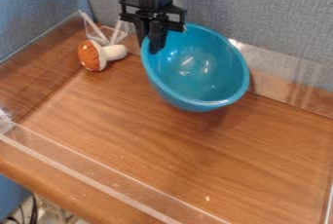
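Note:
My black gripper (156, 40) comes down from the top centre, shut on the left rim of a blue bowl (198, 72). The bowl is tilted, its hollow turned toward the camera, near the back of the wooden table (169, 165). Whether its underside touches the surface is hard to tell.
An orange and white toy (93, 57) mushroom with pale spots lies left of the bowl. Grey padded walls (260, 9) border the back and left. The front and right of the table are clear, with clear strips along the edges.

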